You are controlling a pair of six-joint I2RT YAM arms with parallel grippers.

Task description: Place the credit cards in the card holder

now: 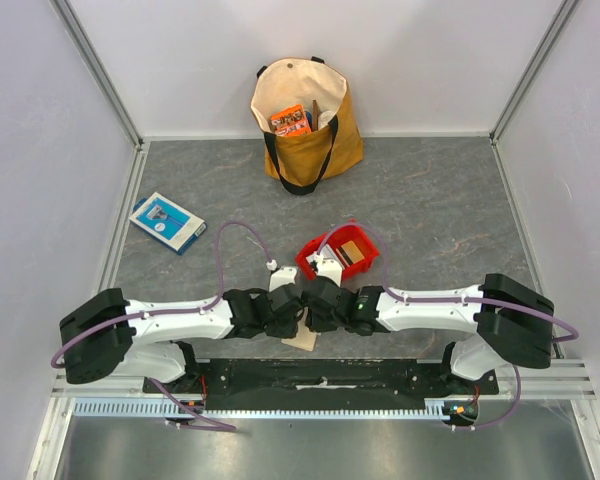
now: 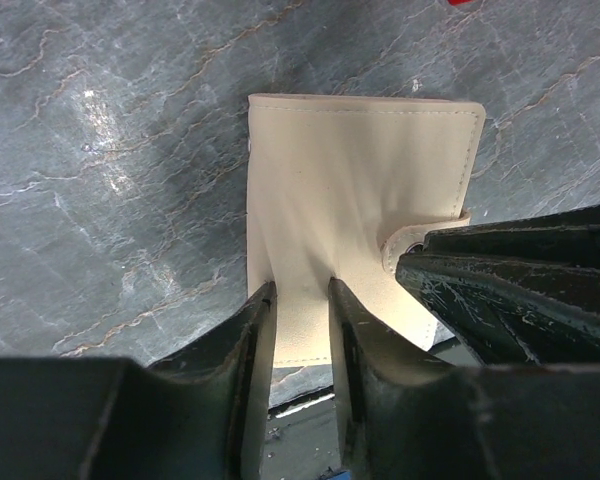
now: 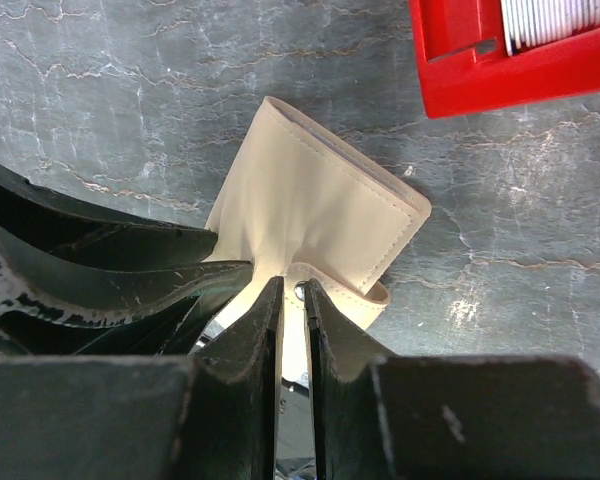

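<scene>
The card holder, a beige leather wallet (image 2: pixel 330 170), lies closed on the grey table; a tab with a metal snap (image 3: pixel 299 291) crosses its edge. My left gripper is part open, fingertips over the wallet's flat face, with nothing seen gripped between them. At the tab, my right gripper has only a narrow gap between its fingers, and the snap shows between the tips; contact with the tab is unclear. White card edges (image 3: pixel 555 22) stand in the red tray (image 3: pixel 510 88). From above, both arms hide much of the wallet (image 1: pixel 301 339).
Just beyond the grippers is the red tray (image 1: pixel 306 262), a brown item (image 1: pixel 351 251) inside it. A mustard tote bag (image 1: pixel 345 150) stands at the back, and a blue-and-white box (image 1: pixel 168 222) lies at the far left. Table space is free on both sides.
</scene>
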